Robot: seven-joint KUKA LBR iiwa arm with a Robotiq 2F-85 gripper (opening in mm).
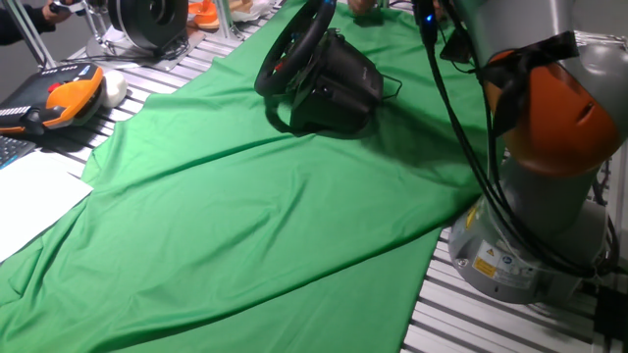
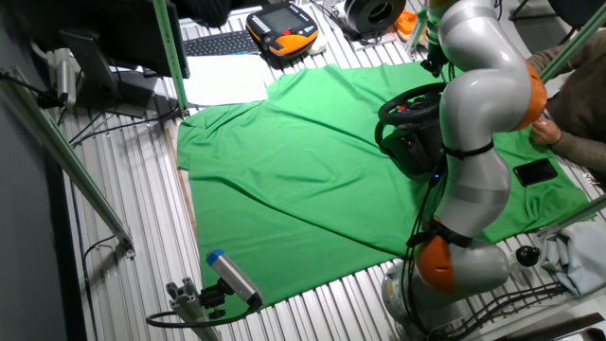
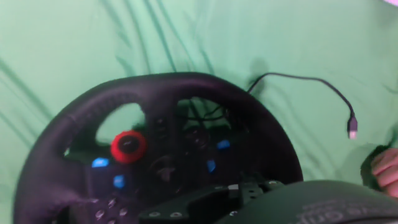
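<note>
A black steering wheel [image 1: 296, 47] on its dark base [image 1: 339, 93] stands on the green cloth, towards the far side in exterior view 1. The wrist view looks down onto the wheel [image 3: 65, 134], showing a red dial, blue-marked buttons and a hub logo. Dark parts of my gripper cross the bottom of that view over the wheel's lower portion. Its fingers blend into the black wheel, so their spacing and any contact are unclear. In exterior view 2 my arm [image 2: 478, 123] reaches past the wheel [image 2: 412, 114] and partly covers it.
A thin black cable with a plug [image 3: 352, 126] lies right of the wheel, near a person's hand [image 3: 387, 171]. A phone [image 2: 536, 171] rests on the cloth's right side. White paper [image 2: 225, 80] and an orange-black pendant [image 2: 282, 33] lie beyond the cloth. Much cloth [image 1: 226, 226] is bare.
</note>
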